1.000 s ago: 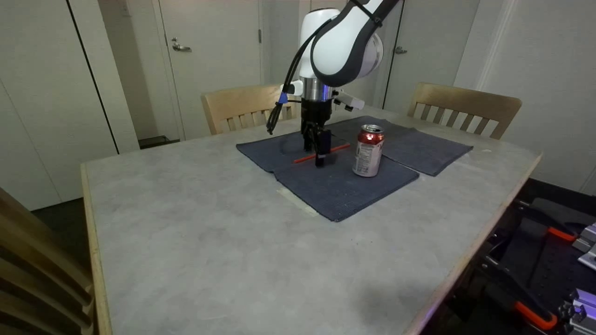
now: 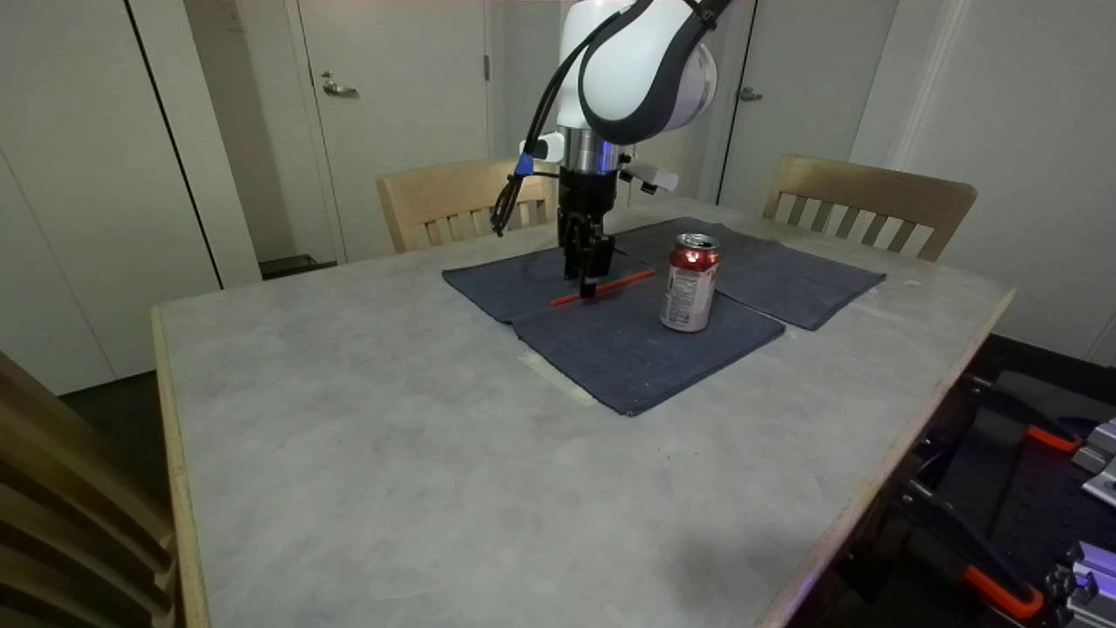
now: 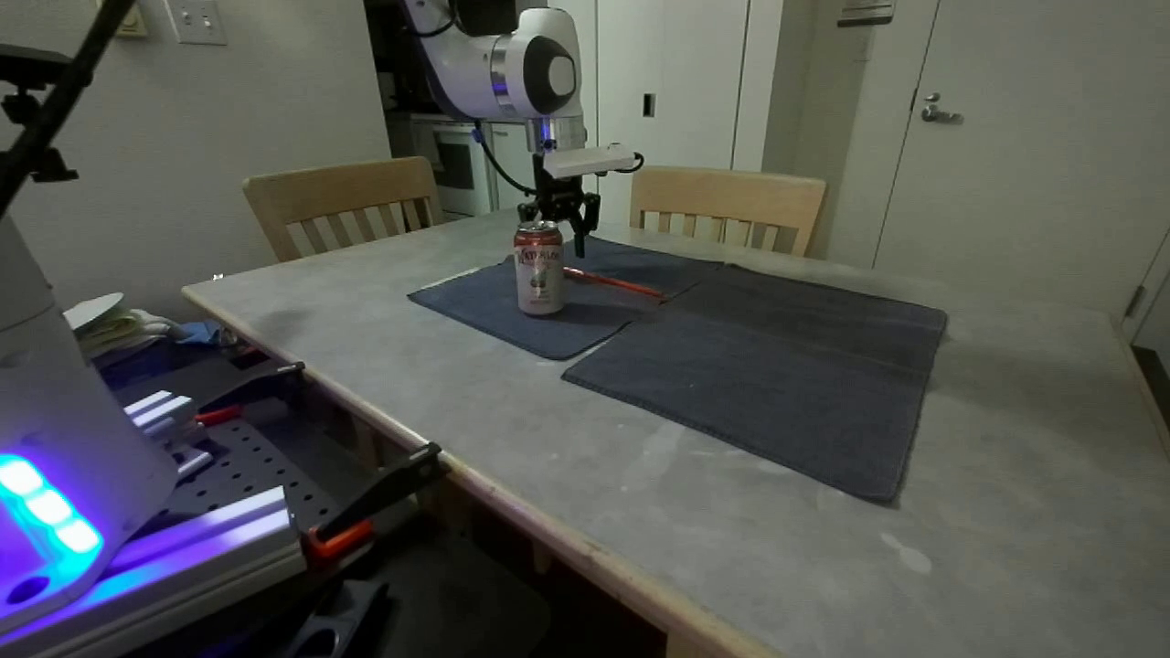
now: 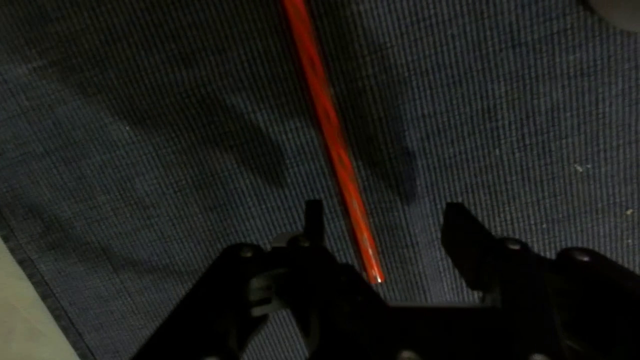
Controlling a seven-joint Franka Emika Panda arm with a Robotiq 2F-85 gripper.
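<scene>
A thin red straw [image 4: 336,138] lies on a dark blue cloth [image 4: 510,120]. My gripper points down over one end of it, fingers apart, one finger on each side of the straw and neither touching it in the wrist view. The straw is nearer the left finger [image 4: 313,222]; a wider gap separates it from the right finger [image 4: 462,231]. In exterior view 1, the gripper [image 2: 580,284] is low above the cloth, hiding part of the straw [image 2: 628,281].
An upright red and white soda can [image 2: 690,284] stands on the cloth, close to the gripper's right in exterior view 1. A second cloth [image 3: 768,373] covers more of the table. The grey tabletop [image 2: 418,440] is otherwise clear. Wooden chairs stand behind the table.
In exterior view 1 my gripper has shifted slightly up and to the left, and its fingertips look a little closer together. Straw and can appear unmoved.
</scene>
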